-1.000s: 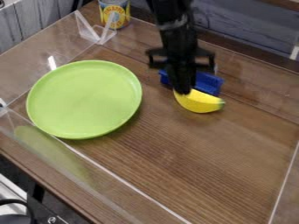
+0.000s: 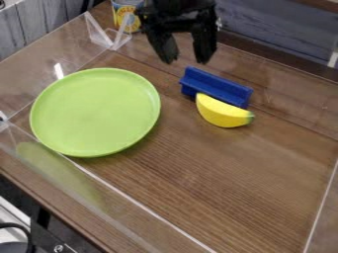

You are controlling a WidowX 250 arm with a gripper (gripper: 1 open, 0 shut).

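Note:
The black gripper [image 2: 183, 40] hangs at the top centre with its fingers apart and nothing between them. Below it and a little to the right lies a blue block [image 2: 215, 86], with a yellow banana [image 2: 223, 112] just in front of it. A large green plate [image 2: 94, 112] lies on the left of the wooden table.
A can [image 2: 126, 16] with a yellow label stands at the back left, near clear plastic pieces. The table [image 2: 224, 188] is bare across the front and right. Cables show at the lower left, beyond the edge.
The gripper was low over the banana and block a second ago, rose toward the back, and now shows its fingers at the top centre. The objects look much the same.

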